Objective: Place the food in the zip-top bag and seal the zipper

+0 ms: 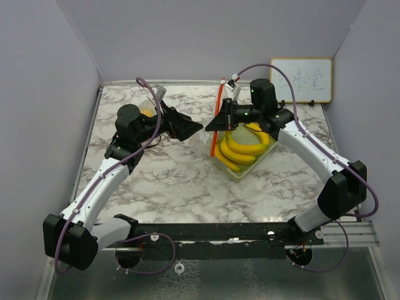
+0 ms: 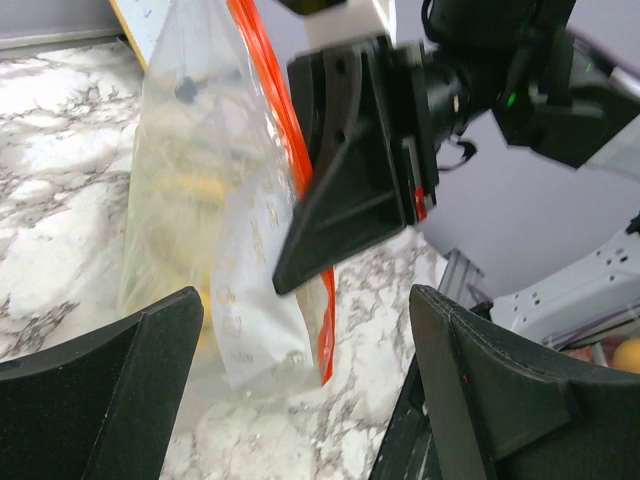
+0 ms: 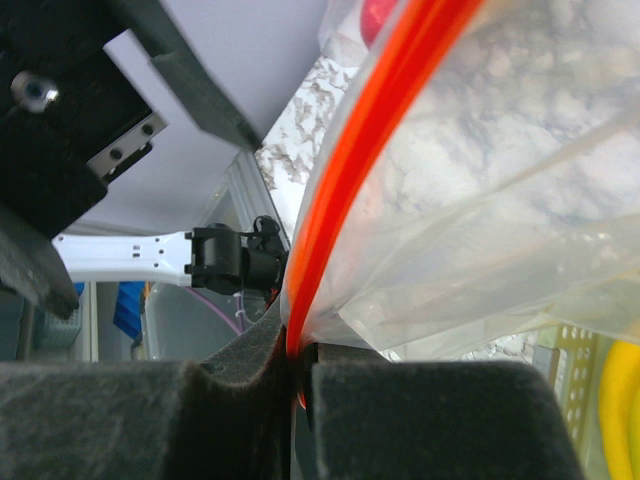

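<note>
A clear zip top bag (image 2: 245, 300) hangs upright, with its orange zipper edge (image 1: 219, 119) running along the mouth. My right gripper is shut on that edge, and the film spreads out from its fingers. To the left of the bag, my left gripper (image 1: 192, 131) is open, with its fingers (image 2: 150, 350) apart and the bag in view beyond them. Yellow bananas (image 1: 240, 147) lie in a pale green basket (image 1: 236, 177) under and right of the bag. No food shows clearly inside this bag.
A yellow item (image 1: 147, 112) is partly hidden behind the left arm. A red item (image 3: 376, 18) in clear film lies on the marble table. The whiteboard (image 1: 302, 80) stands at the back right. The table's front left is clear.
</note>
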